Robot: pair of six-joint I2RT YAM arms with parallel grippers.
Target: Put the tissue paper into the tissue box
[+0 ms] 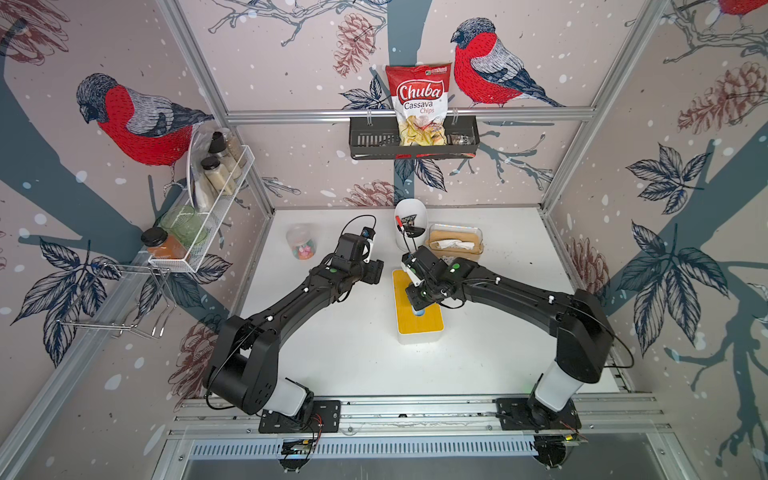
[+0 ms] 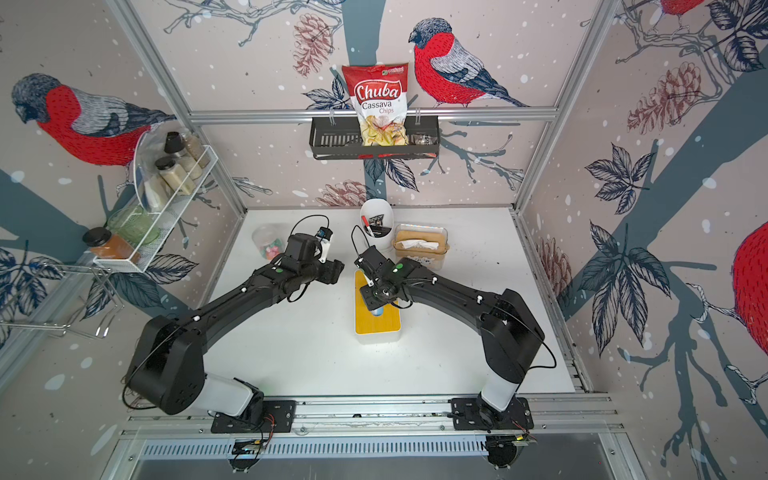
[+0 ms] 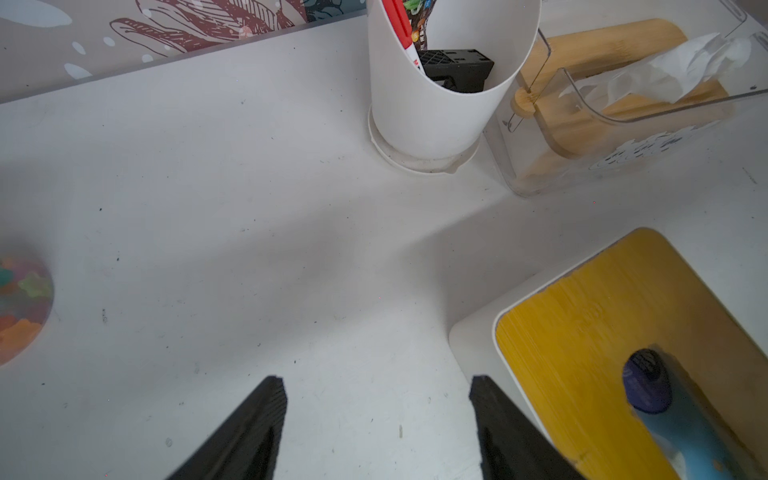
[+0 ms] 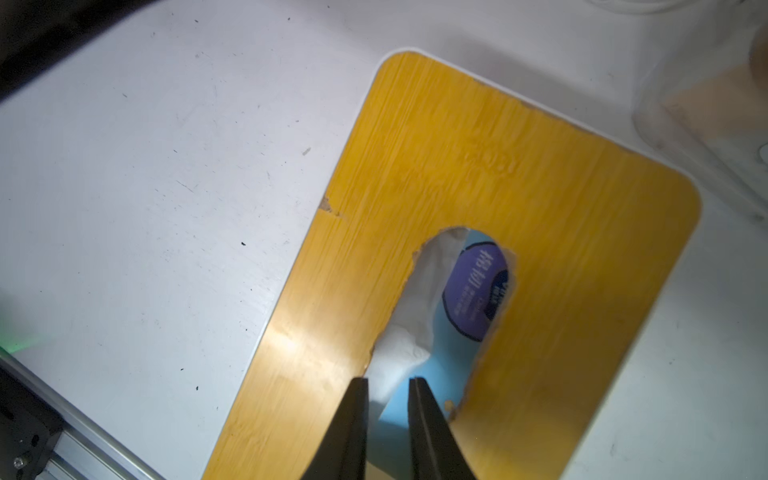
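Observation:
The tissue box [image 4: 625,240] with a yellow lid stands mid-table. Through its oval opening shows a blue tissue pack [image 4: 436,364] with a purple label [image 4: 472,292]. My right gripper hovers over that opening, fingers part open with a small gap, nothing visibly held. My left gripper is open and empty, left of the box and a little behind it, above bare table.
Behind the box stand a white pen holder [image 3: 424,128] and a clear tissue holder [image 1: 456,253] with a wooden lid. A candy jar [image 1: 301,244] is at back left. Front left of the table is clear.

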